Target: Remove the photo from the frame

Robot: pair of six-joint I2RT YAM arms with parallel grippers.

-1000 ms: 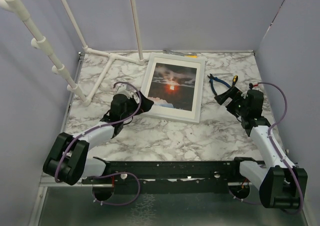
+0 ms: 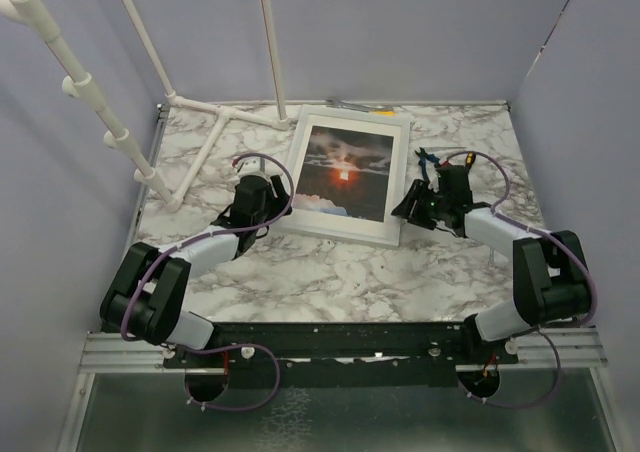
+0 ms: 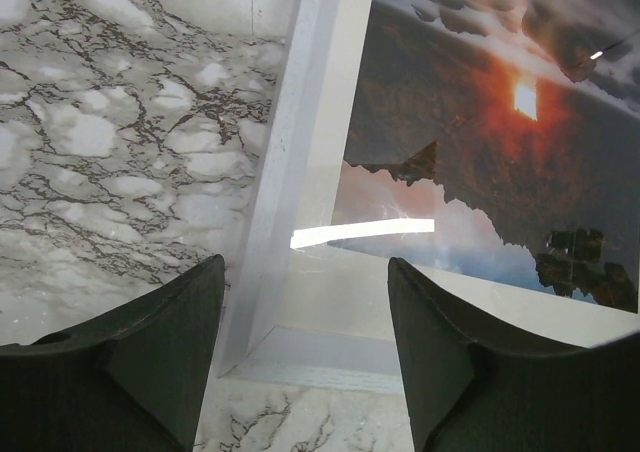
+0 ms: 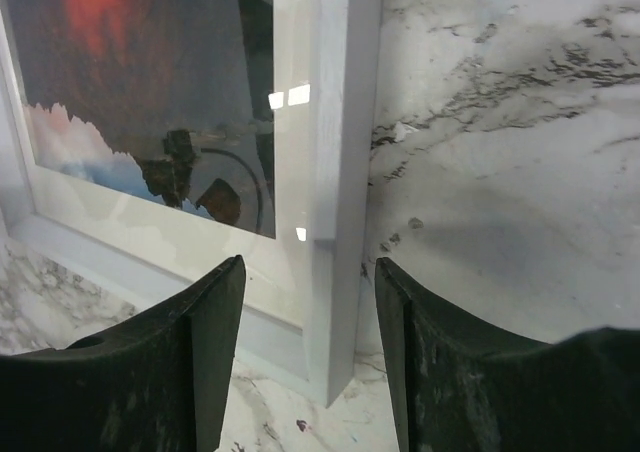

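Note:
The photo frame (image 2: 395, 187) lies flat on the marble table, a white border and grey-white rails around a dark photo (image 2: 345, 172) of a red sun behind clouds. My left gripper (image 2: 284, 196) is at its near left corner. In the left wrist view the left fingers (image 3: 180, 342) stand apart, the corner showing between them; I cannot tell whether they press on it. At the near right corner is my right gripper (image 2: 408, 210), part open. Its fingers (image 4: 215, 322) straddle the right rail (image 4: 338, 172) in the right wrist view, with a gap visible beside the rail.
Blue-handled pliers (image 2: 424, 162) lie to the right of the frame, partly hidden by the right arm. A tool with a yellow part (image 2: 382, 111) rests behind the frame. White pipes (image 2: 205, 157) stand at the back left. The table in front is bare.
My right gripper has moved left to the frame's near right corner, its fingers narrowing. My left gripper has shifted slightly at the left corner, and its fingers have narrowed too. The frame stays put.

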